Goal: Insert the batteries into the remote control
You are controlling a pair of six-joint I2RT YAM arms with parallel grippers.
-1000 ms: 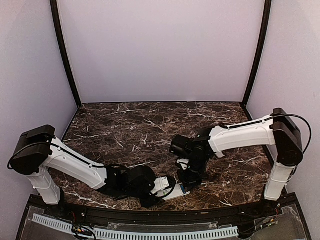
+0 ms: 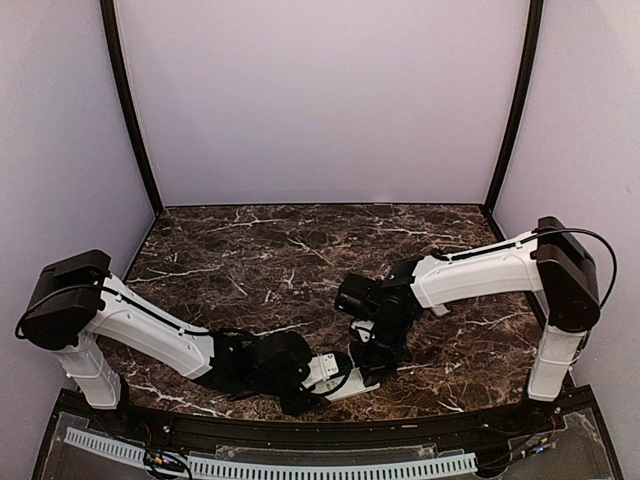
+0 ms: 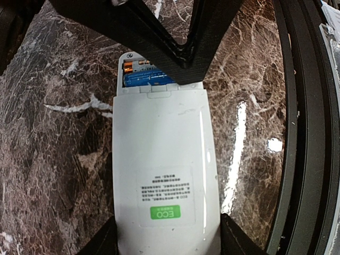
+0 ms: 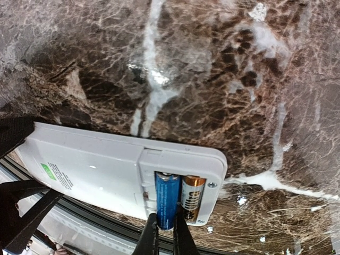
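Observation:
The white remote (image 3: 164,143), back up with an ECO label, lies near the table's front edge, its compartment at the right end in the top view. My left gripper grips its other end. An orange-silver battery (image 4: 192,196) sits in the compartment along the outer side. Beside it a blue battery (image 4: 167,199) lies in or just over the other slot, with my right gripper shut on its near end. In the left wrist view the right gripper's black body covers part of the compartment.
The dark marble table (image 2: 270,250) is clear at the back. Its black front rail (image 2: 230,420) runs just beside the remote. Both arms crowd over the front middle, and a small pale object (image 2: 440,308) is partly hidden behind the right arm.
My right gripper and wrist have shifted slightly to the left over the compartment. The left arm and remote look unchanged.

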